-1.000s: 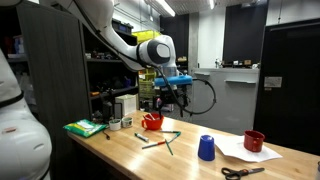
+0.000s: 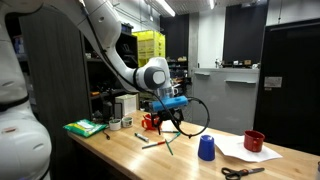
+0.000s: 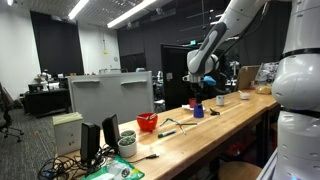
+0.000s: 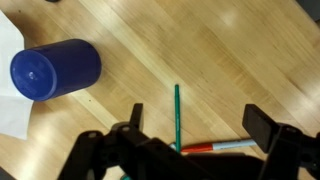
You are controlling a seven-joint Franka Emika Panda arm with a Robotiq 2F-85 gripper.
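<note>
My gripper stands open above the table, with nothing between its fingers; one finger (image 4: 262, 125) shows at the right of the wrist view. Below it lie a thin green stick (image 4: 178, 110) and a red-and-white marker (image 4: 220, 146); the gripper hides part of both. A blue cup (image 4: 56, 69) is at the upper left of the wrist view, and in exterior view 1 the same blue cup (image 2: 206, 148) stands to the right of the gripper. The red pot or bowl (image 2: 151, 122) sits behind the arm.
A dark red mug (image 2: 253, 141) stands on white paper (image 2: 240, 152) at the right, with black scissors (image 2: 242, 174) in front. White cups (image 2: 115, 124) and a green bag (image 2: 86, 128) are at the left. Bare wood lies at the table's front middle.
The gripper has come down lower toward the table and a little to the left. The cup, the mug and the other table objects have not moved.
</note>
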